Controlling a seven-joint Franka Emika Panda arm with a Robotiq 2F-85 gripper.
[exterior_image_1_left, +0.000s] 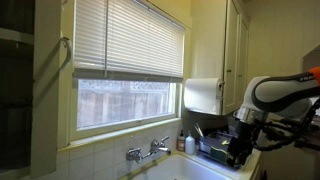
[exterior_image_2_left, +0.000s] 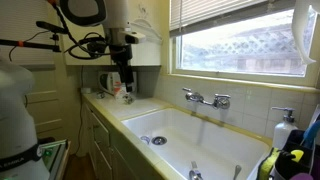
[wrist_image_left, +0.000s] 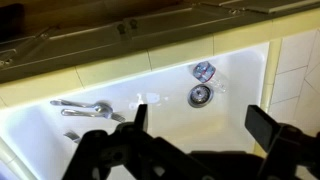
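My gripper stands open over the white sink, its two fingers wide apart with nothing between them. In the wrist view a clear cup or bottle with a blue and red marking lies beside the drain. Metal spoons rest in the sink to the left, and another small utensil is partly cut off from clear sight. Exterior view 2 has the arm above the counter at the left, with the sink below and to its right.
A wall faucet sticks out over the sink's back edge. At the sink's end are a soap bottle and a dish rack with items in it. A paper towel roll hangs beside the window.
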